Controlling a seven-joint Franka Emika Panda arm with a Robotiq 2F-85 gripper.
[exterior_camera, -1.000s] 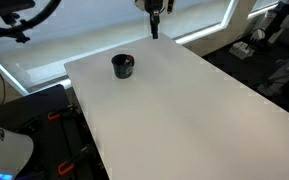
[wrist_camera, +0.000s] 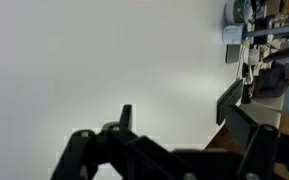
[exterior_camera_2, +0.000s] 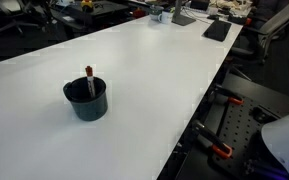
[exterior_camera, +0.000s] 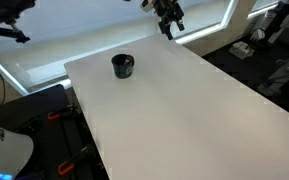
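A dark mug (exterior_camera: 122, 68) stands upright on the white table, towards the far left in the first exterior view. The second exterior view shows the same mug (exterior_camera_2: 85, 103) with a slim, red-topped stick or pen (exterior_camera_2: 90, 82) upright inside it. My gripper (exterior_camera: 172, 29) is above the table's far end, apart from the mug and beyond it to the right. In the wrist view the gripper has its fingers wide apart, with only bare table between them. The mug is out of the wrist view.
Most of the white table (exterior_camera: 184, 115) is clear. Various small items (exterior_camera_2: 159, 14) stand along one far edge, near a black flat object (exterior_camera_2: 217, 30). The arm's white base (exterior_camera_2: 287, 140) sits beside the table.
My gripper has shifted a little to the right at the far end and turned, so its two fingers now show apart. The mug has not moved.
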